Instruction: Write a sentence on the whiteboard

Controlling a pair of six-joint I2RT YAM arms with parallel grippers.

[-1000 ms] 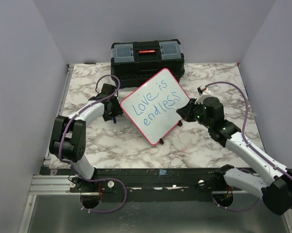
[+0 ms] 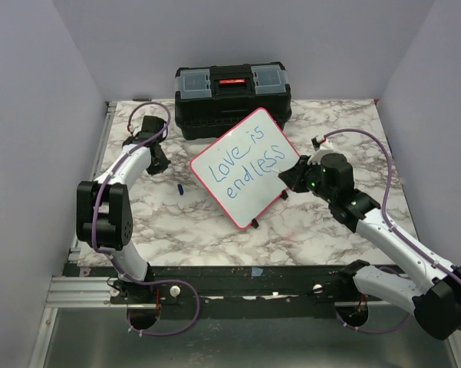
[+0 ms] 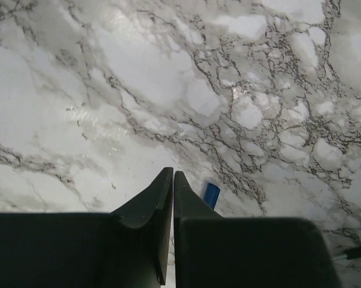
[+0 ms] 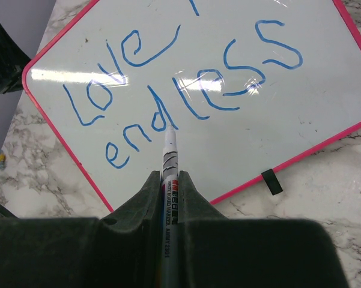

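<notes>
The whiteboard [image 2: 245, 201], white with a red edge, leans tilted at the centre of the table. Blue handwriting [image 2: 249, 159] on it reads "Love is endless". My right gripper is shut on a white marker [image 4: 170, 157], whose tip points at the board; contact with the surface cannot be told. Left of the board lies the small blue marker cap [image 2: 180, 189], also in the left wrist view as a blue cap [image 3: 211, 195] beyond the fingers. My left gripper [image 2: 158, 167] is to the cap's left, its fingertips together with nothing between them.
A black toolbox [image 2: 232, 98] stands behind the whiteboard. Black feet [image 2: 255, 224] hold the board's lower edge. The marble table [image 2: 192, 245] is bare in front and on the right side.
My left gripper has moved left, away from the blue cap, which stays on the table in plain view. The right arm, the marker and the writing look the same.
</notes>
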